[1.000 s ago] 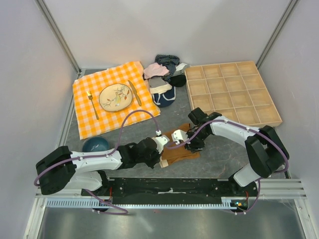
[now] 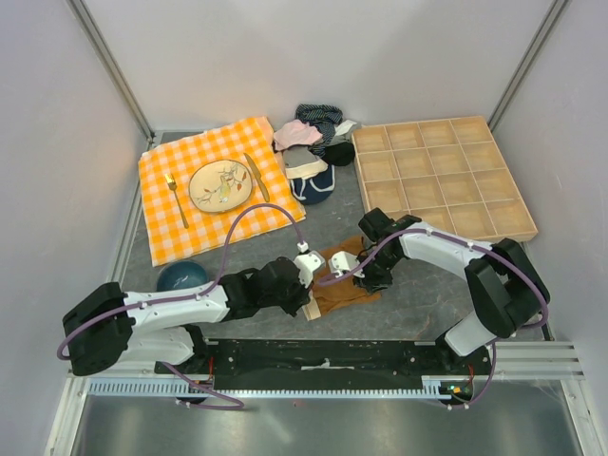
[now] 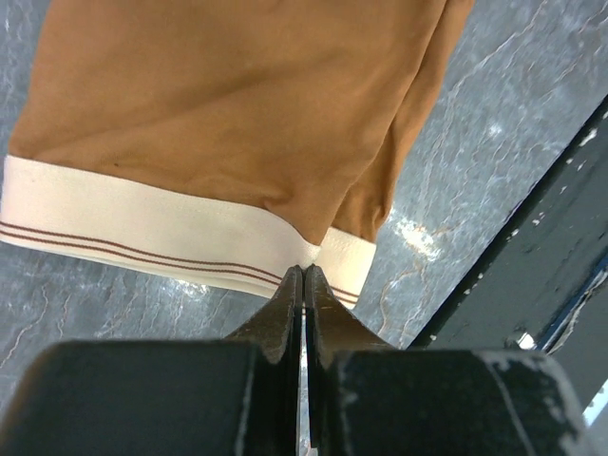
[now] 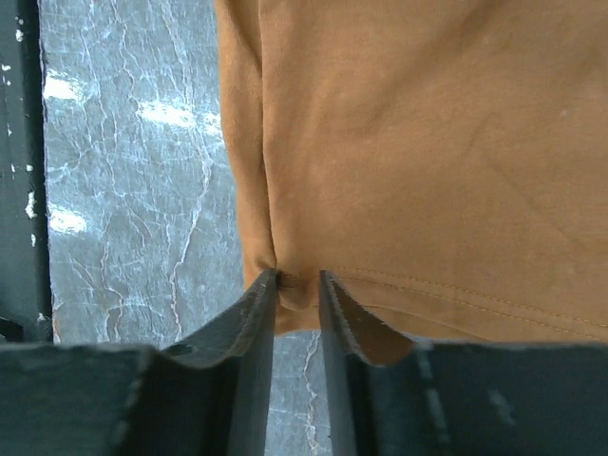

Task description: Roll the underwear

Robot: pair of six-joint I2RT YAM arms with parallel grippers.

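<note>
The brown underwear [image 2: 344,296], with its cream waistband [image 3: 142,218], lies folded on the grey marbled table. My left gripper is shut at the waistband's corner, where the folded cloth gathers to a point at its fingertips and a lower layer peeks out behind. On the other side, my right gripper is part open over the brown corner; a small bump of cloth shows between its fingers, not clamped. From above, the arms cover both corners.
A divided wooden tray [image 2: 437,176] stands at the back right. More clothes [image 2: 315,152] are heaped at the back middle. A checked orange cloth [image 2: 157,180] with a plate [image 2: 221,185] lies at the left, a dark bowl [image 2: 182,276] near it. The table's front edge is close.
Over the last second the right arm has come slightly forward and down toward its cloth corner. The left arm has shifted only a little. The underwear lies in nearly the same place.
</note>
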